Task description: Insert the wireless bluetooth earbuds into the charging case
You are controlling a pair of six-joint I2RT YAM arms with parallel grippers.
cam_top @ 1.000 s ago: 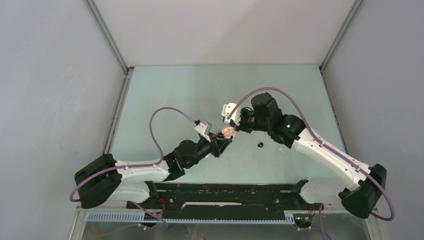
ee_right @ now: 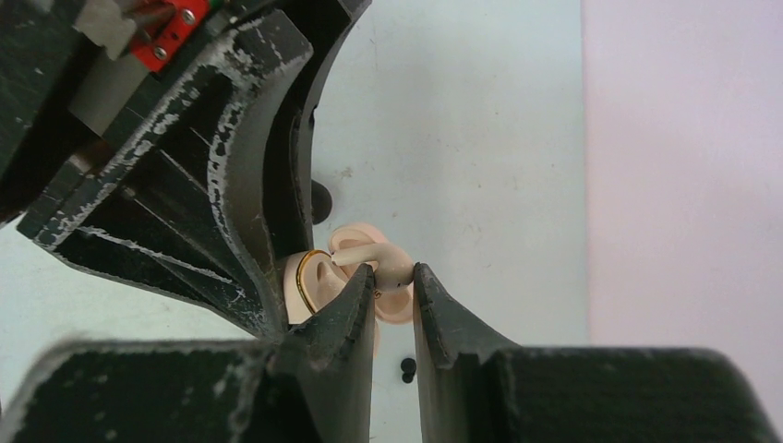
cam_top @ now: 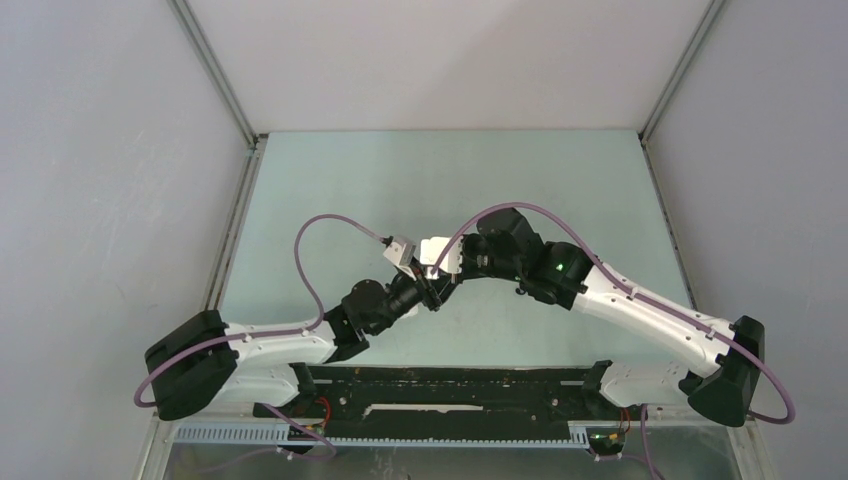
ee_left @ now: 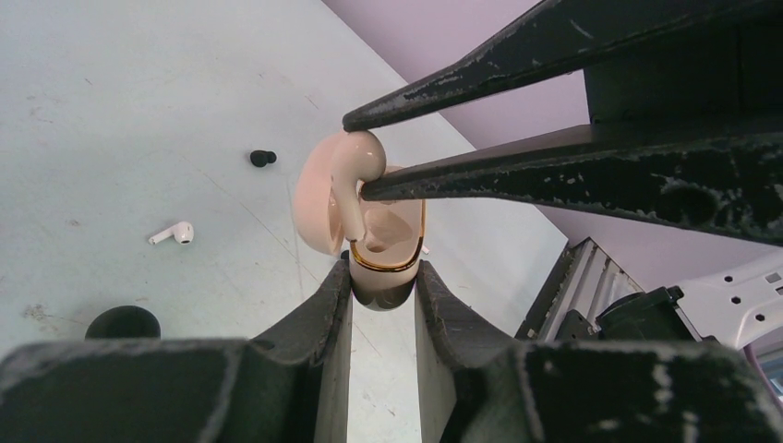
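Observation:
My left gripper is shut on the pale pink charging case (ee_left: 382,288), which has a gold rim. Its lid (ee_left: 315,196) stands open, showing the hollows inside. A pale pink earbud (ee_left: 361,155) is pinched between the tips of my right gripper, its stem pointing down into the case opening in the left wrist view. From the right wrist view, the stem (ee_right: 355,254) lies across the opened case, close to the inner wall; whether it touches a slot cannot be told. A second earbud (ee_left: 183,233) rests on the table. In the top view, the arms hide case and earbud.
Small black pieces (ee_left: 262,158) and a round black object (ee_left: 123,323) lie on the table. The two grippers are very close together over the table (cam_top: 450,170), whose far half is clear.
My right gripper has come left and toward the near side, over the case, which it now covers in the top view. The left arm has barely moved.

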